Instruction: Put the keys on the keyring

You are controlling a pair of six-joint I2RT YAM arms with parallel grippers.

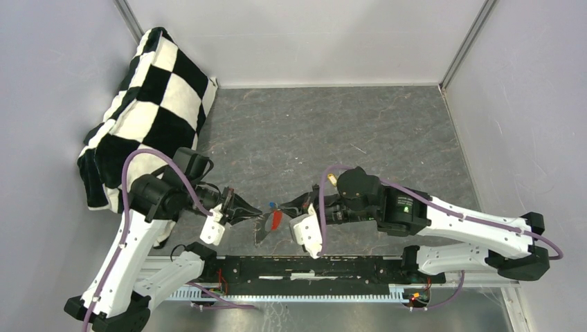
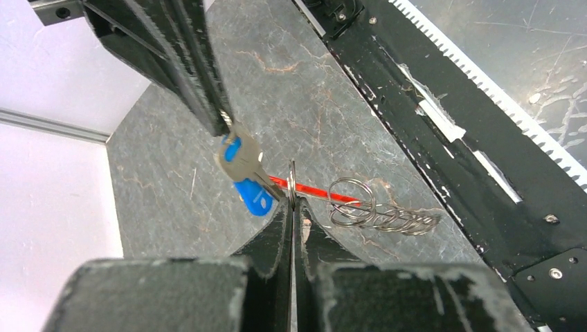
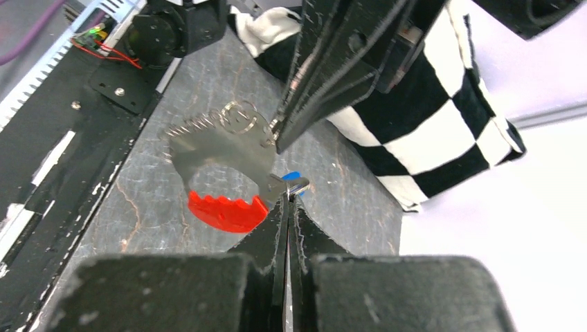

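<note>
My left gripper is shut on a thin wire loop, whose top stands above its fingertips. My right gripper is shut, with a thin metal piece at its tips. A silver key (image 2: 244,160) hangs by its head there in the left wrist view, a blue piece (image 2: 255,198) behind it. Between the arms hangs a flat grey keyring holder (image 3: 232,142) with a red toothed edge (image 3: 228,213). Several wire rings (image 2: 360,207) line its side. Whether the key is threaded on a ring, I cannot tell.
A black-and-white checkered cushion (image 1: 152,107) leans against the left wall. A small yellow item (image 1: 332,180) shows beside the right arm. The black rail (image 1: 304,277) runs along the front. Behind the grippers the grey floor (image 1: 325,124) is clear.
</note>
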